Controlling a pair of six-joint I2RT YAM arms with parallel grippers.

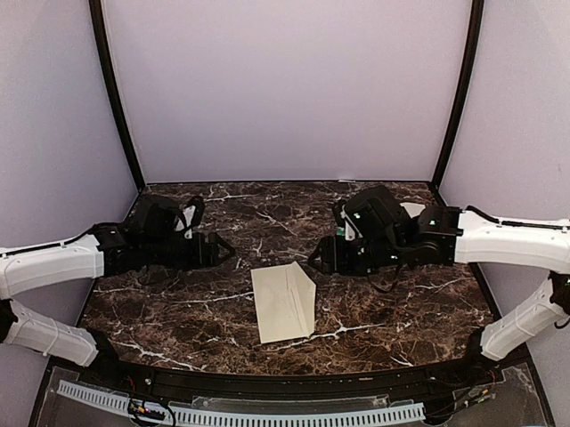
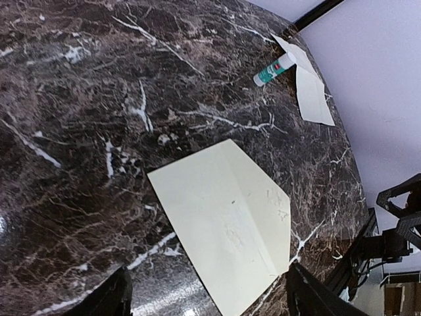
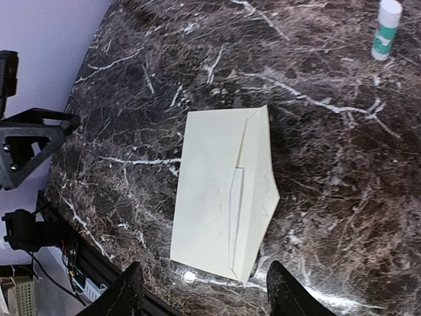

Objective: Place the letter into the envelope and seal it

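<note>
A cream envelope [image 1: 276, 307] lies on the dark marble table, front centre, its flap along the right side with a narrow pale strip visible in the right wrist view [image 3: 207, 191]. My left gripper [image 1: 214, 249] hangs above and left of it, open, fingertips at the lower edge of the left wrist view. My right gripper [image 1: 328, 253] hangs above and right of it, fingers apart with nothing visible between them. A glue stick [image 3: 385, 29] with teal label stands behind, mostly hidden by the right arm in the top view.
A white sheet of paper [image 2: 309, 99] lies at the back right, near the wall. The table around the envelope is otherwise clear; both arms' grippers are well apart.
</note>
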